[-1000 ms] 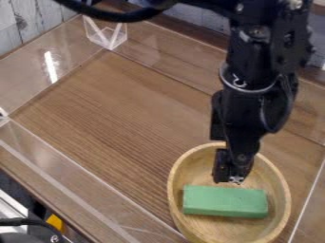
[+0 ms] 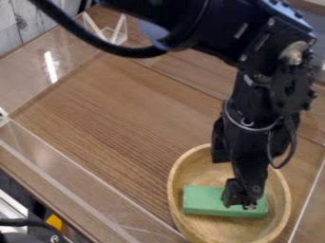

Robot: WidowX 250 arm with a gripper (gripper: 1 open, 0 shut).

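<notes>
A round tan bowl (image 2: 188, 174) sits at the lower right of the camera view, holding a green rectangular block (image 2: 204, 198) in its lower part. My black gripper (image 2: 241, 195) is down inside the bowl, its fingertips over the right part of the block and hiding some of it. The gripper is open; whether the fingertips touch the block I cannot tell.
The wooden table (image 2: 108, 114) is clear to the left and behind the bowl, with clear edging along its left side. A small yellow object (image 2: 55, 223) and dark cables lie beyond the lower left edge.
My gripper has moved toward the front, its fingertips now over the green block instead of behind it. The block and bowl look unmoved.
</notes>
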